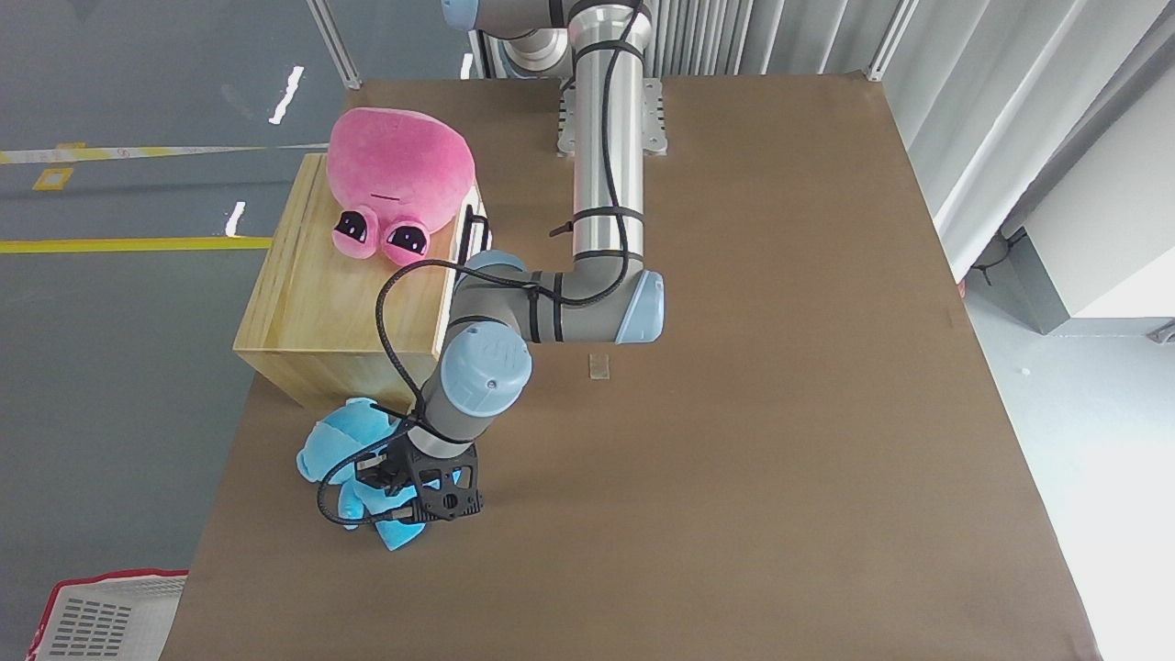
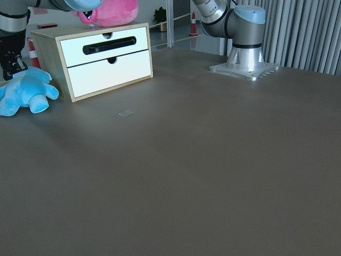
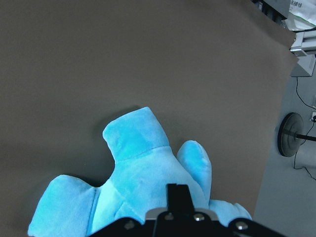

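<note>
My black gripper (image 1: 419, 485) is over a light blue plush toy (image 1: 341, 441) at the near end of the wooden drawer box. In the left view the toy (image 2: 29, 96) is at the far left, low by the table top, beneath the gripper. The wrist view shows the toy (image 3: 143, 173) filling the lower middle, the gripper's black body in front of it; whether the fingers are closed on it is hidden.
A pink plush (image 1: 397, 165) sits on the drawer box (image 1: 297, 319), both drawers closed. My own arm's base (image 2: 248, 26) stands at the back. The right of the table (image 1: 804, 419) is clear. A basket (image 1: 110, 617) is off the table's left edge.
</note>
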